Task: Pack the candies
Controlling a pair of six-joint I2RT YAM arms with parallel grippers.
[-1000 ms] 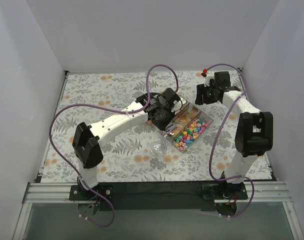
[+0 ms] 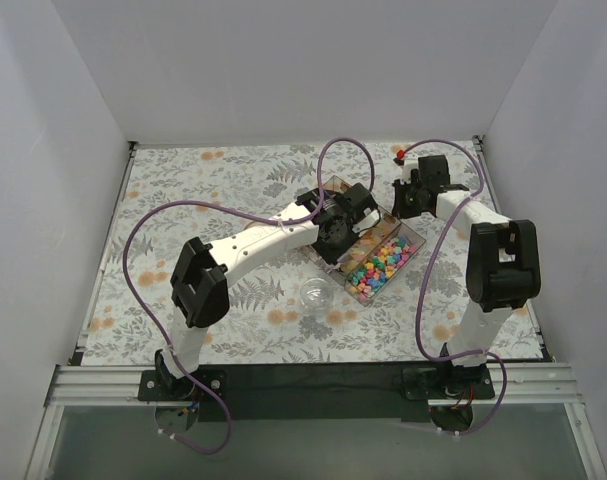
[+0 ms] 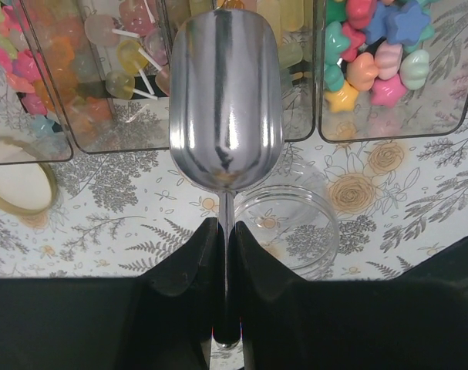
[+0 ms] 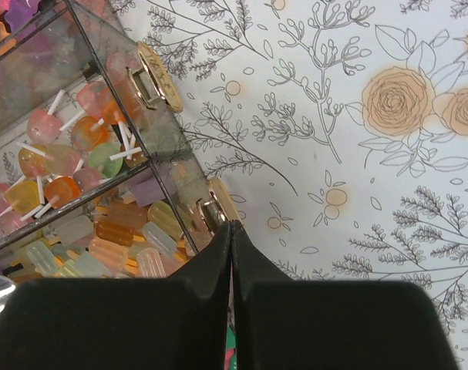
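My left gripper is shut on the handle of a steel scoop (image 3: 226,92), whose bowl lies over the middle compartments of a clear divided candy box (image 3: 449,116). The compartments hold pastel star and round candies (image 3: 388,89), lollipops (image 3: 129,65), and popsicle-shaped candies (image 4: 110,250). Below the box in the left wrist view is a clear round container (image 3: 318,231). My right gripper is shut, with nothing seen between its fingertips, by a gold clasp (image 4: 226,196) on the box's edge.
A gold-rimmed lid (image 3: 18,177) lies left of the clear container. The patterned table (image 2: 163,180) is clear at the left, at the back and right of the box (image 4: 357,193).
My left arm has moved right with the scoop since about a second ago. My right gripper has come slightly down and left in the top view.
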